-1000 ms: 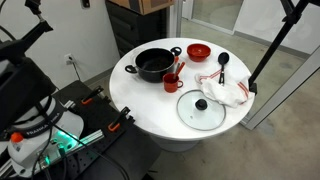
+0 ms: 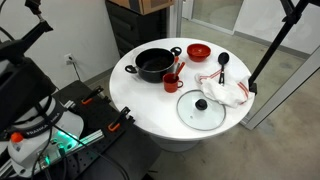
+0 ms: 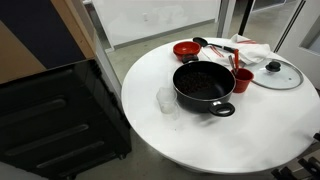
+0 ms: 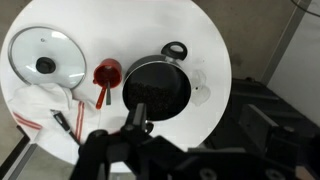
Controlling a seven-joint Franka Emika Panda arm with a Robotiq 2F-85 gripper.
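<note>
A black two-handled pot [image 2: 156, 65] stands on the round white table [image 2: 150, 110]; dark contents cover its bottom in the wrist view [image 4: 157, 92]. Right beside it is a red mug [image 2: 173, 83] holding red-handled utensils. A glass lid [image 2: 201, 110] with a black knob lies flat on the table. Behind the pot sits a red bowl [image 2: 199, 52]. A black utensil [image 2: 222, 62] lies on a white towel with red stripes [image 2: 228, 88]. My gripper appears dark at the bottom of the wrist view, above the table; its fingers are hard to make out.
A clear crumpled object [image 3: 170, 101] rests on the table next to the pot. A black cabinet [image 3: 62, 115] stands close by the table. The table is bare in front of the pot and mug.
</note>
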